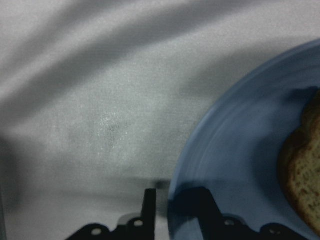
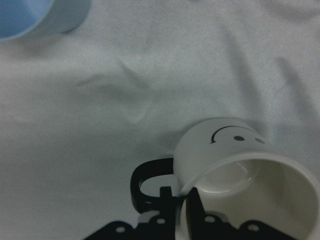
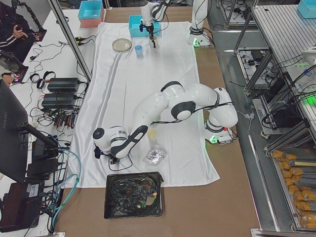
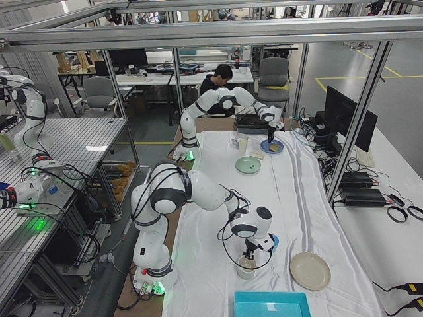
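In the left wrist view, my left gripper is low at the rim of a blue plate (image 1: 235, 150) holding a slice of bread (image 1: 305, 170); whether its fingers hold the rim I cannot tell. My right gripper is at the near wall of a white mug (image 2: 225, 145) with a drawn face and a black handle (image 2: 150, 172); its fingers are close together on the wall beside the handle. A blue cup (image 2: 60, 15) stands beyond.
A beige plate (image 4: 310, 271) and blue bin (image 4: 271, 305) are near the right arm. A green plate (image 4: 248, 165), a bag of wrapped items (image 3: 155, 156) and a black tray (image 3: 133, 195) are toward the left arm's end.
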